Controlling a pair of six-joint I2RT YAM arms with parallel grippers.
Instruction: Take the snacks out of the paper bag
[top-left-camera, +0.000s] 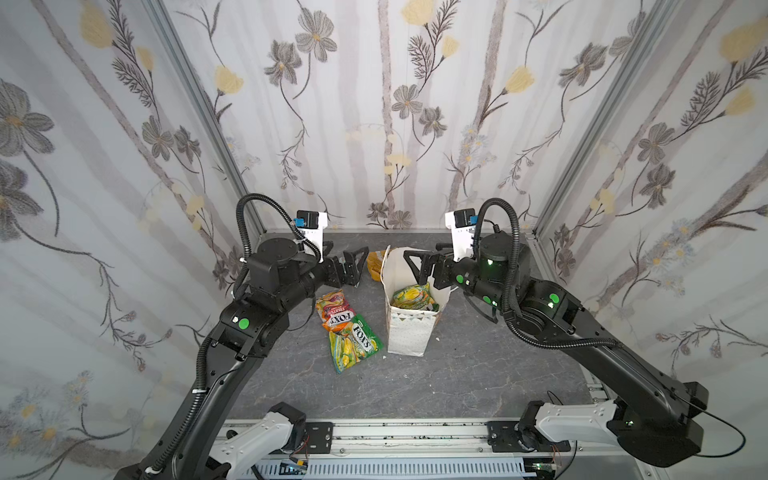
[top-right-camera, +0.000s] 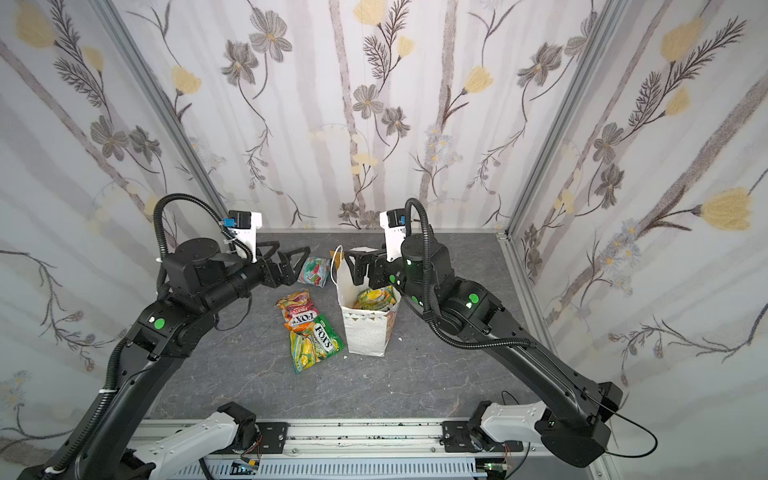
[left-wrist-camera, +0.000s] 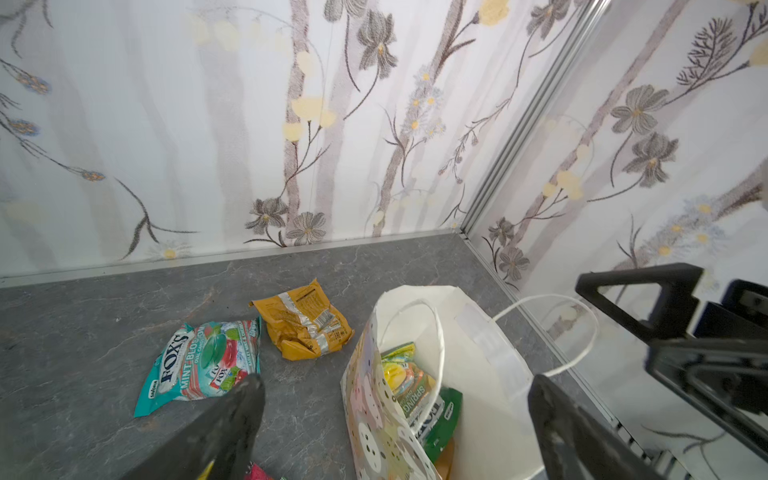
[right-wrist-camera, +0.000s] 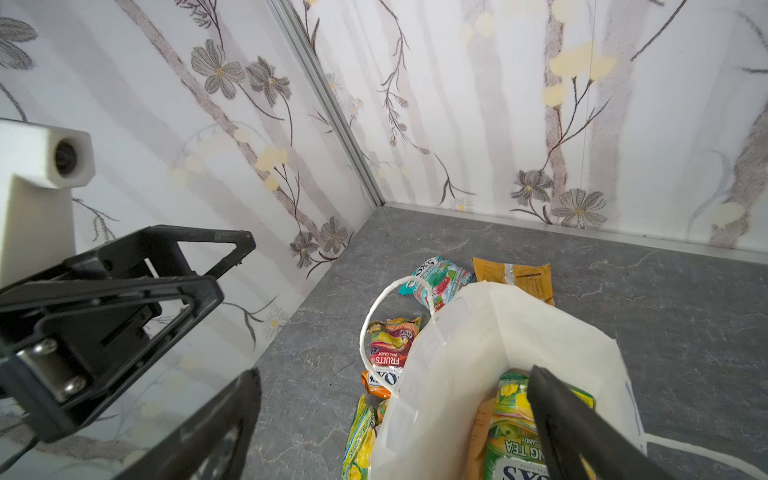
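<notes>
The white paper bag (top-left-camera: 410, 339) stands mid-table, snack packets (right-wrist-camera: 516, 448) inside it. My right gripper (top-left-camera: 420, 265) hangs open over the bag's opening, nothing between its fingers. My left gripper (top-left-camera: 356, 264) is open and empty, raised just left of the bag. Outside the bag lie a green Fox's packet (top-left-camera: 354, 342), a red fruits packet (top-left-camera: 334, 308), a teal mint packet (left-wrist-camera: 204, 360) and an orange-yellow packet (left-wrist-camera: 302, 320) at the back.
The grey table (top-right-camera: 448, 336) is clear right of the bag and along the front. Patterned walls enclose the sides and back; the two arms are close together over the middle.
</notes>
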